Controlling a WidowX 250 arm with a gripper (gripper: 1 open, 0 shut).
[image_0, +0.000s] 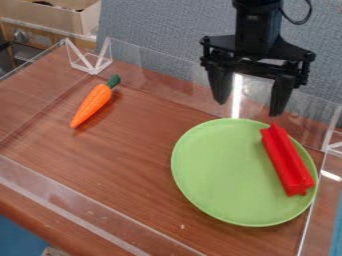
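Note:
My black gripper (250, 92) hangs open above the back edge of a green plate (227, 175), its two fingers apart with nothing between them. A red bar-shaped object (287, 160) lies on the right part of the plate, below the gripper's right finger. An orange carrot (94, 102) with a green top lies on the wooden table to the left.
The wooden table (107, 170) has clear room between carrot and plate. Transparent low walls edge it, with a white bracket (87, 60) at the back left. A cardboard box (51, 15) stands beyond at the top left.

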